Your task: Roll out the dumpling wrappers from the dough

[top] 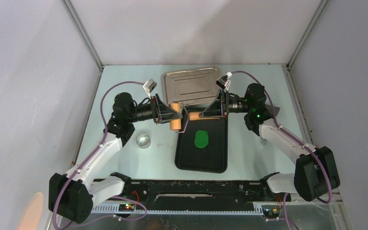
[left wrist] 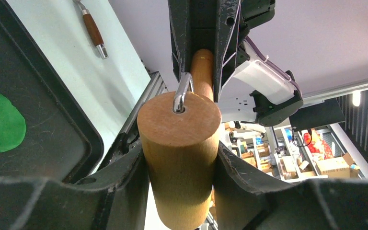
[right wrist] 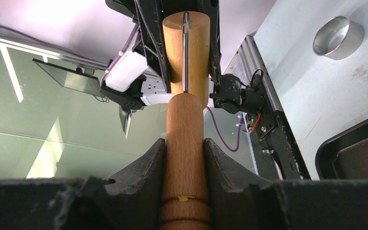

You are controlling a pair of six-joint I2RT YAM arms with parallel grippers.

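My left gripper (top: 171,115) is shut on the wooden roller barrel (top: 175,123) of the rolling pin, which has a metal frame. My right gripper (top: 215,115) is shut on its wooden handle (top: 195,116), also seen as a ridged handle (right wrist: 184,124) in the right wrist view. Both hold the pin in the air over the upper part of the black tray (top: 201,160). A flat, green piece of dough (top: 201,139) lies in the middle of that tray, below the pin.
A steel tray (top: 191,84) lies at the back. A small steel cup (top: 143,141) stands left of the black tray. A wooden-handled tool (left wrist: 92,28) lies on the table right of it, partly under the right arm in the top view. The back-left table is clear.
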